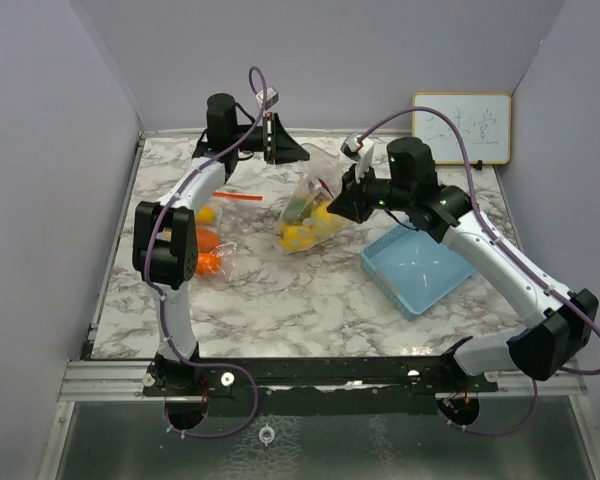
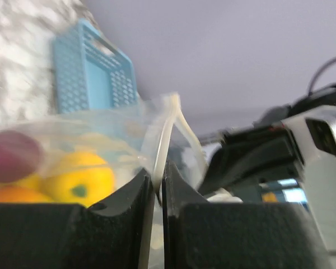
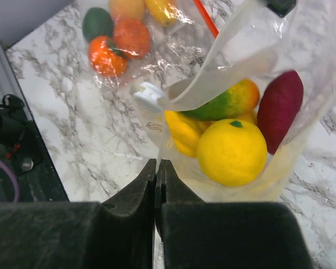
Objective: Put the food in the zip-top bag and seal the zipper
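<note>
Pinched at its rim by my left gripper [image 1: 304, 154] and my right gripper [image 1: 344, 208], the clear zip top bag [image 3: 283, 190] is stretched with its mouth open. Inside it lie a yellow round fruit [image 3: 232, 152], a dark red piece [image 3: 280, 109] and a green-and-orange piece [image 3: 229, 101]. From the left wrist, a fold of the bag's rim [image 2: 167, 134] runs between nearly closed fingers. The right fingers [image 3: 135, 193] are shut on the thin bag edge, close to its white slider [image 3: 149, 94].
Another clear bag with orange and red food [image 1: 208, 263] lies at the left. An empty blue basket [image 1: 425, 262] stands at the right, and a whiteboard [image 1: 465, 125] is at the back. The front middle of the marble table [image 1: 280, 320] is clear.
</note>
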